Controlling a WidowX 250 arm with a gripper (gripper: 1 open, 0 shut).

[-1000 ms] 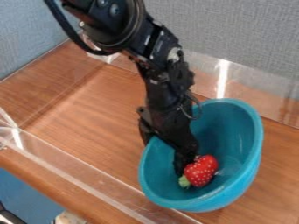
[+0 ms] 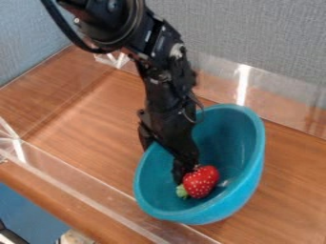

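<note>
A turquoise bowl [image 2: 235, 143] sits on the wooden surface, tilted toward the camera as seen here. A red strawberry [image 2: 201, 180] with a green leafy top lies low inside it. My black gripper [image 2: 182, 174] reaches down into the bowl beside the strawberry, at its upper left; its fingertips are dark and partly hidden, and whether they touch the berry is unclear.
The wooden surface [image 2: 76, 114] is clear left of the bowl. Clear strips edge it at the front left and along the back, where grey textured walls rise. A blue area lies beyond the front-left edge.
The bowl, with the strawberry in it, has shifted left by a short way. My gripper and arm have moved slightly left and up with it.
</note>
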